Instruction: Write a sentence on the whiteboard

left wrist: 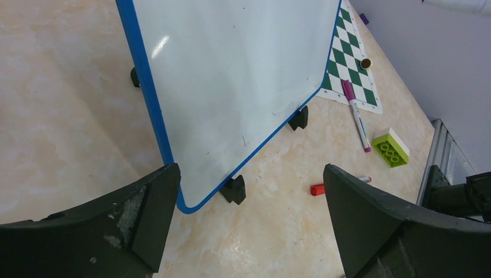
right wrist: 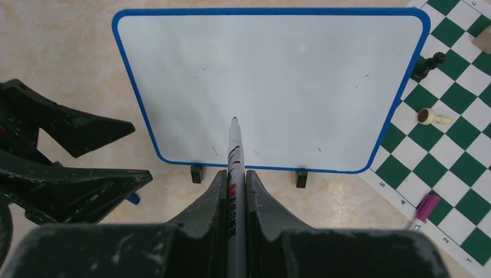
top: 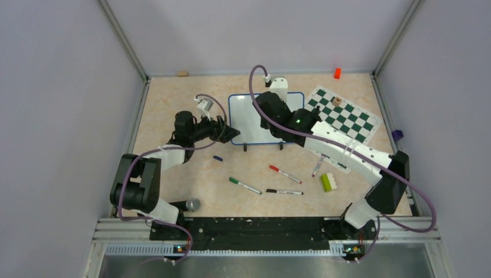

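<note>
The blue-framed whiteboard (top: 246,119) lies at the middle back, blank except for a few tiny dark specks. My right gripper is over it, shut on a pale slim marker (right wrist: 234,152) with red and black print. Its tip points at the lower middle of the board; whether it touches cannot be told. Beside the board's lower left corner, my left gripper is open, with the blue frame (left wrist: 151,98) just ahead and nothing clasped.
Red (top: 285,174), green (top: 245,185) and black (top: 284,191) markers lie in front, with a small blue piece (top: 217,158) to their left. At right are a checkered mat (top: 359,124), a purple-capped marker (top: 318,165) and a green-yellow toy brick (top: 328,182).
</note>
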